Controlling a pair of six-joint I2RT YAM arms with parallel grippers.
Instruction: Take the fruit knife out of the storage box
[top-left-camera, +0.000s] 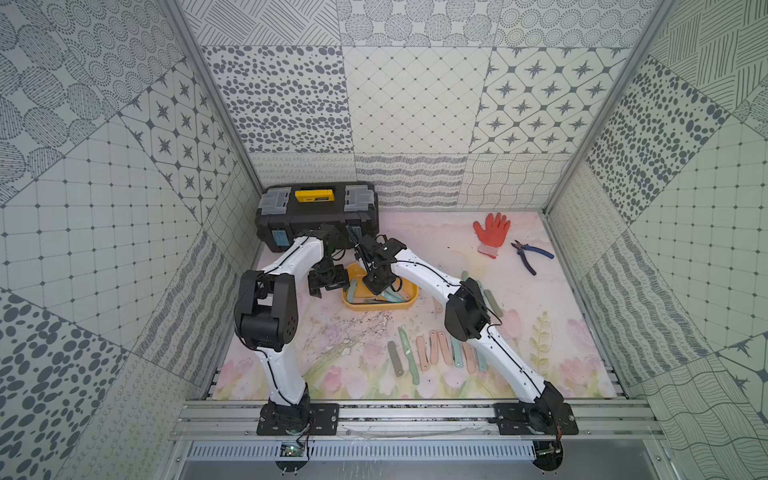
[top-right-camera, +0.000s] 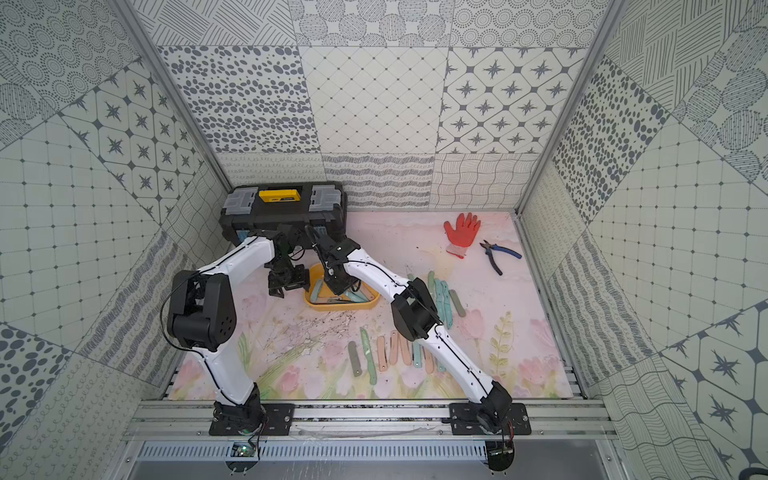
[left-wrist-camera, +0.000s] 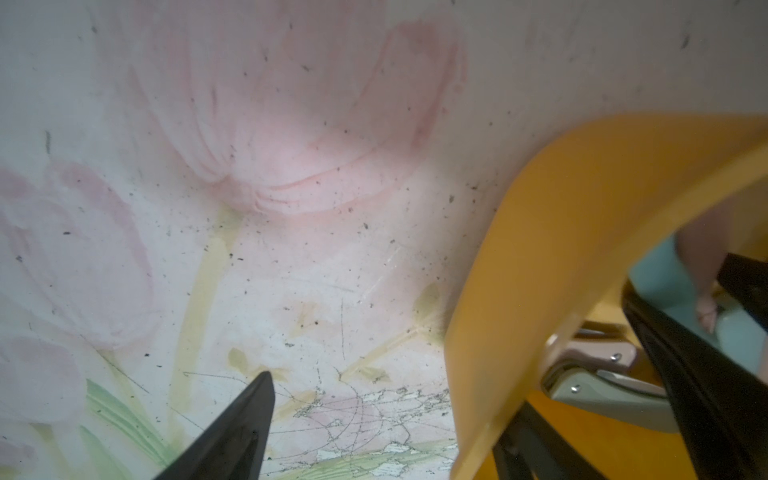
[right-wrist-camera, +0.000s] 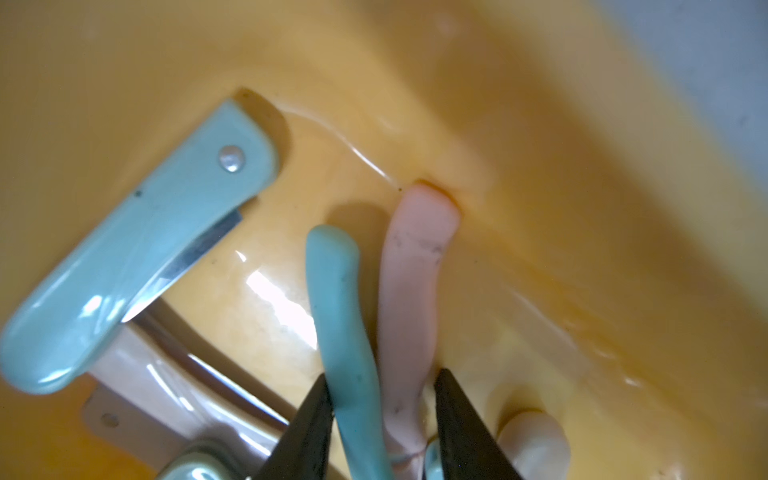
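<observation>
The yellow storage box (top-left-camera: 408, 300) holds several folding fruit knives. In the right wrist view a teal knife (right-wrist-camera: 340, 304) and a pink knife (right-wrist-camera: 412, 288) lie side by side, with my right gripper part open around their lower ends, its fingers down in the box. Another teal knife (right-wrist-camera: 144, 232) lies to the left. My left gripper is open at the box's left wall, one finger outside and the other by the rim, with no knife between them.
A black toolbox (top-left-camera: 316, 208) stands behind the box. A red glove (top-left-camera: 492, 232) and pliers (top-left-camera: 528, 252) lie at the back right. Rows of knives (top-left-camera: 436, 348) lie in front and to the right. The front left table is clear.
</observation>
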